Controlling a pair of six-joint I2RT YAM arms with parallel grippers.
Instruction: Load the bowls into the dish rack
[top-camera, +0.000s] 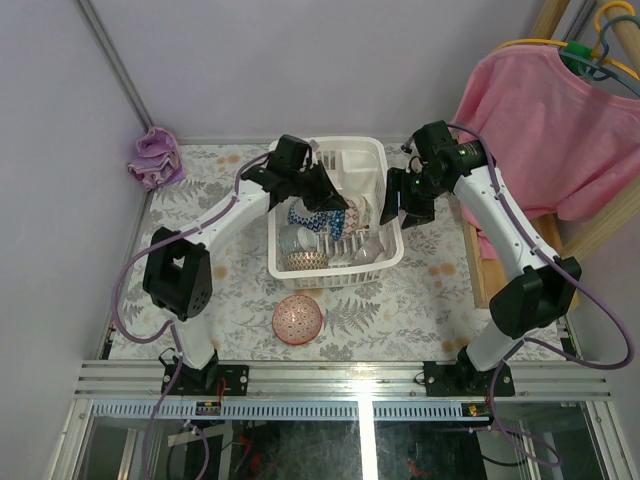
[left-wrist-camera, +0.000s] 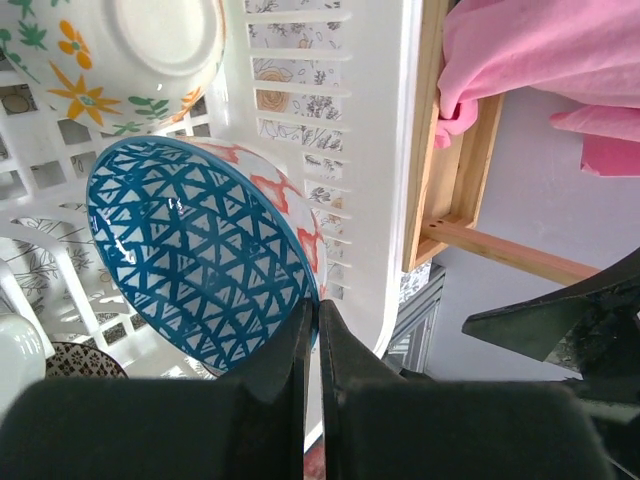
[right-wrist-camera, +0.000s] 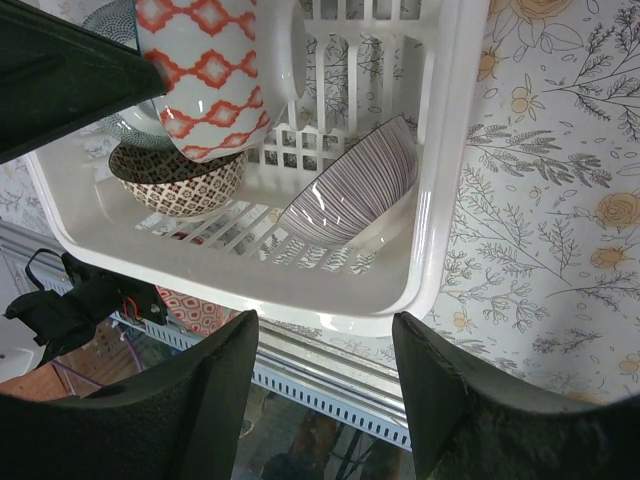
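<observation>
A white dish rack (top-camera: 335, 280) holds several bowls. My left gripper is shut at the rim of a bowl (left-wrist-camera: 190, 240), blue-patterned inside and red outside, tilted on its side; whether the rim is between the fingers is unclear. A flowered bowl (left-wrist-camera: 120, 55) lies behind it. In the right wrist view a brown-patterned bowl (right-wrist-camera: 180, 190) and a striped bowl (right-wrist-camera: 350, 185) sit in the rack. My right gripper hangs at the rack's right side, part open, nothing seen between its fingers. A red-patterned bowl (top-camera: 297, 320) rests on the counter in front of the rack.
A pink shirt (top-camera: 530, 120) hangs at the right over a wooden stand (top-camera: 485, 270). A purple cloth (top-camera: 155, 160) lies at the back left. Patterned counter is clear on both sides of the rack.
</observation>
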